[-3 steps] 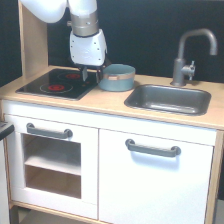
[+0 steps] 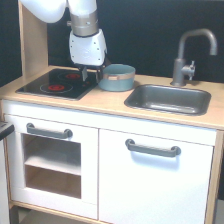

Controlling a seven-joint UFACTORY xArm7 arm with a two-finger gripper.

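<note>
A blue-grey pot (image 2: 118, 84) stands upright on the wooden counter, between the black stove top and the sink. From the upper left the white arm reaches down, and its dark gripper (image 2: 92, 73) is low beside the pot's left side, over the right part of the stove. The fingers are small and dark against the dark background, so whether they touch the pot or hold anything is unclear.
The black stove top (image 2: 58, 83) with red rings lies on the left. On the right are a metal sink (image 2: 170, 98) and a tall grey faucet (image 2: 184, 60). Below are a white cupboard door (image 2: 150, 182) and an open-looking oven compartment (image 2: 53, 165).
</note>
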